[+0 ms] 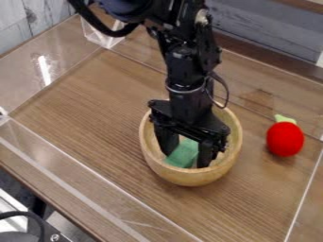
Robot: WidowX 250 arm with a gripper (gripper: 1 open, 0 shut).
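A wooden bowl (192, 175) sits in the middle of the table and holds a green object (179, 154). My black gripper (188, 142) is down inside the bowl with its fingers open on either side of the green object. Whether the fingers touch it is hard to tell, and the arm hides part of the bowl's back.
A red tomato-like object (284, 139) lies to the right of the bowl, with a small pale green item (282, 120) just behind it. The table (70, 113) is clear on the left. A raised edge runs along the back.
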